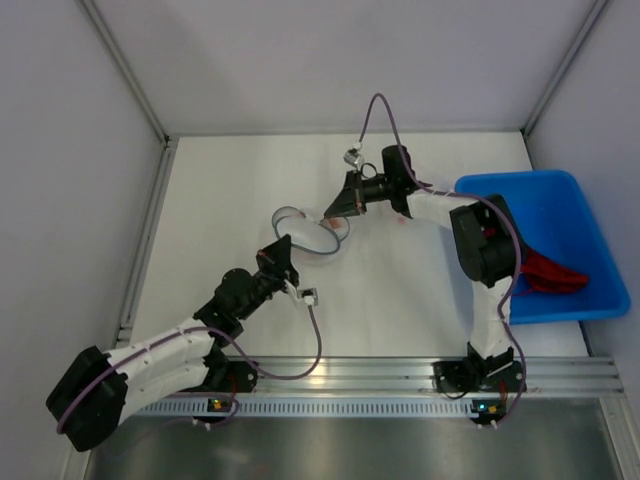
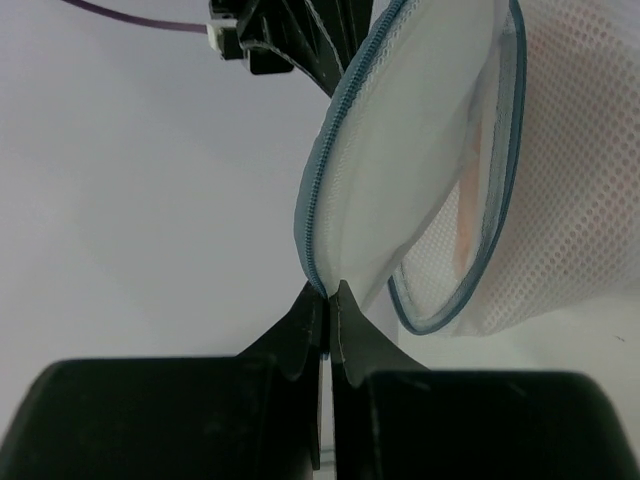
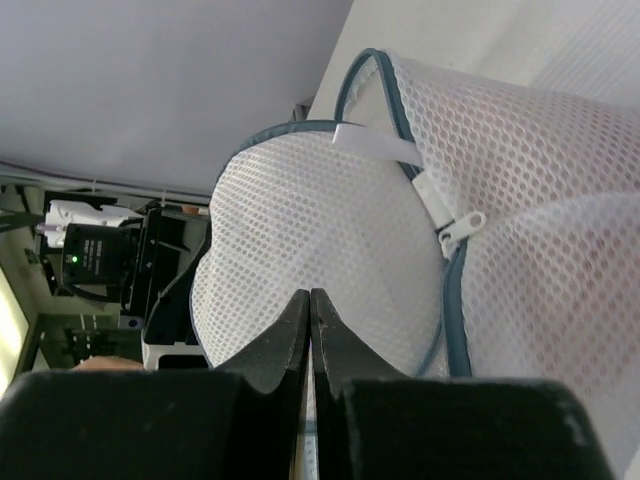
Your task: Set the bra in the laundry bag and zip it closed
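Observation:
The white mesh laundry bag [image 1: 308, 234] stands at mid-table with its grey-blue zipper edges parted. My left gripper is shut on the bag's zippered edge. Inside the opening, a peach-coloured patch, likely the bra [image 2: 467, 215], shows in the left wrist view. In the right wrist view, the white zipper pull [image 3: 462, 230] sits to the right of and beyond my right gripper. That gripper is shut with nothing between its fingertips, in front of the mesh flap. A white fabric tab [image 3: 375, 145] sticks out beside the zipper.
On the right stands a blue bin [image 1: 560, 215] with a red garment [image 1: 550, 274] inside. The white table [image 1: 215, 190] is clear to the left of the bag. A metal rail [image 1: 350, 370] runs along the front edge.

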